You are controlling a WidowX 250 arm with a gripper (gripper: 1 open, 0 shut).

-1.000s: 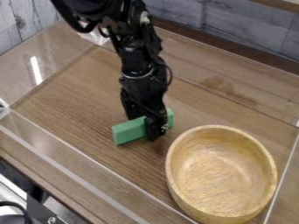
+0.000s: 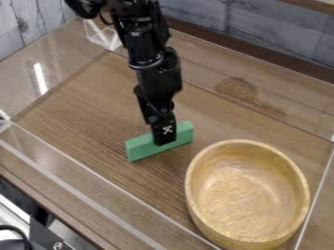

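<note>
The black gripper (image 2: 160, 125) hangs from the top of the view, its fingertips just above or at a green rectangular block (image 2: 146, 146) lying flat on the wooden table near the middle. How far the fingers stand apart is hard to tell, and so is whether they touch the block.
A round tan wooden bowl (image 2: 247, 191) sits at the lower right, close to the block. The table (image 2: 72, 122) is clear to the left and behind. Its edges with light trim run along the left and bottom.
The gripper has moved slightly up and turned, uncovering more of the green block's right end. The block looks to be in about the same place.
</note>
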